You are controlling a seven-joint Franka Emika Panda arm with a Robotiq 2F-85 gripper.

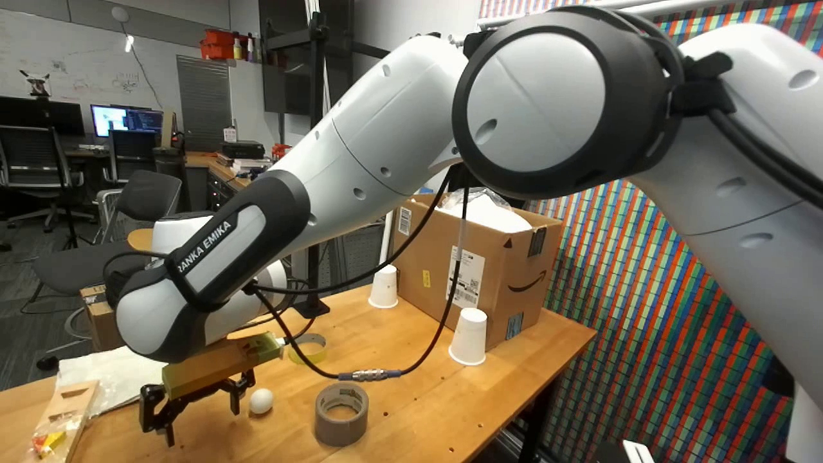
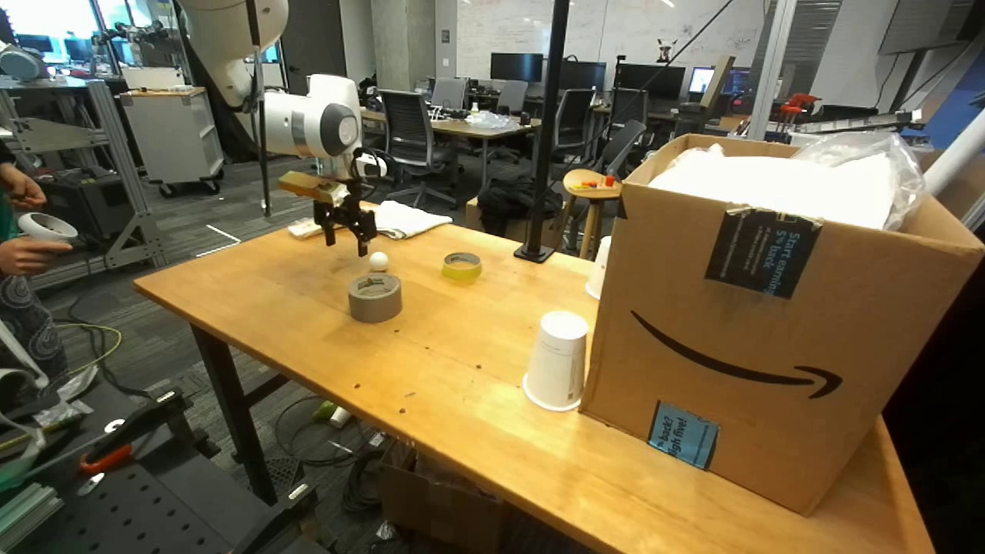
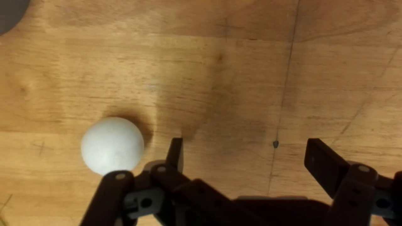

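A white ball rests on the wooden table. My gripper hangs a little above the tabletop beside the ball, its fingers spread wide with only bare wood below the gap. In the wrist view the ball lies outside the fingers, just beyond the left finger. From the second exterior view, the gripper stands just behind and to the left of the ball.
A grey tape roll stands near the ball, and a yellow tape roll lies farther off. Two upturned white cups stand by a large cardboard box. A white cloth lies at the table's edge.
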